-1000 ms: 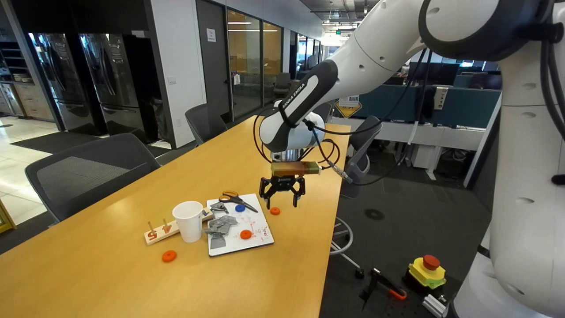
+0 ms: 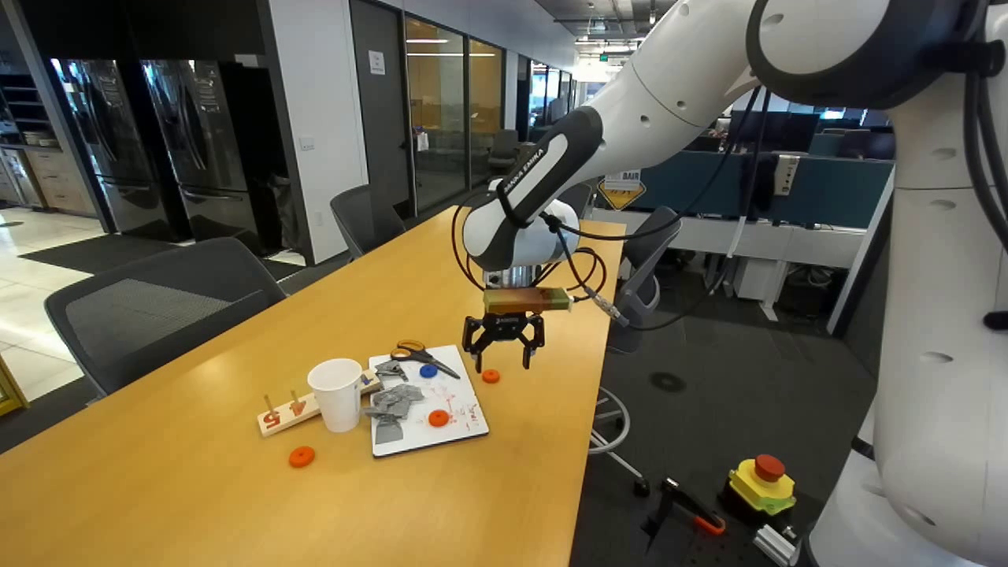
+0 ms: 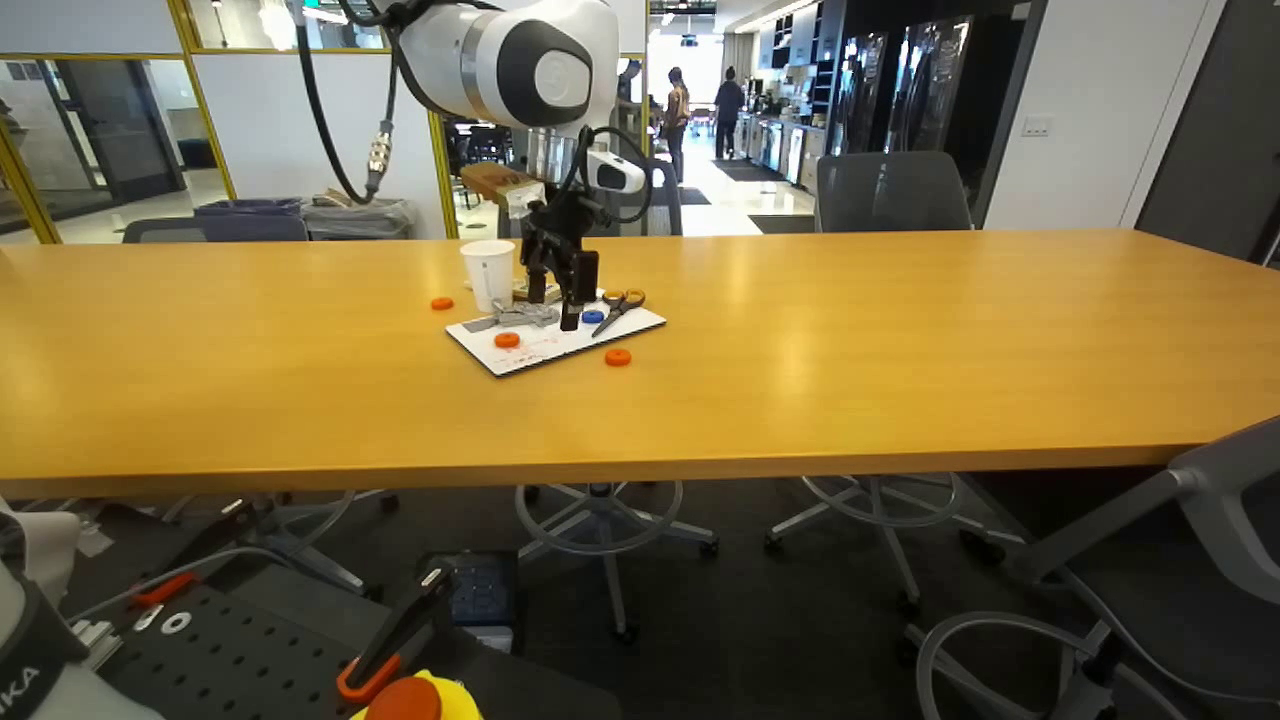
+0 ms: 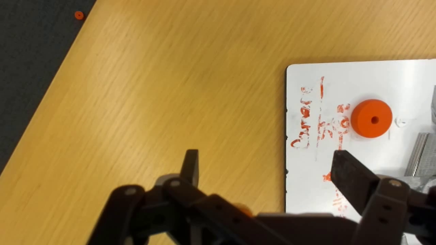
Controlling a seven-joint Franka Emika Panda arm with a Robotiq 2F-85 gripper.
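Black and wide apart, the fingers of my open gripper (image 2: 503,365) hang above the table with nothing between them; in the wrist view the gripper spans the whiteboard's edge. An orange ring (image 2: 491,376) lies on the table beside the whiteboard (image 2: 460,436), mostly hidden behind the gripper in the wrist view. Another orange disc (image 4: 371,118) rests on the board, near its red writing. Also on the board are a blue ring (image 2: 428,372), scissors (image 2: 425,358) and crumpled grey pieces (image 2: 394,401). A third orange ring (image 2: 302,457) sits apart on the bare table.
A white cup (image 2: 336,392) stands beside a wooden numbered peg strip (image 2: 288,414), left of the board in exterior view 1. In exterior view 2, the table (image 3: 900,348) is clear to the right. Chairs surround it.
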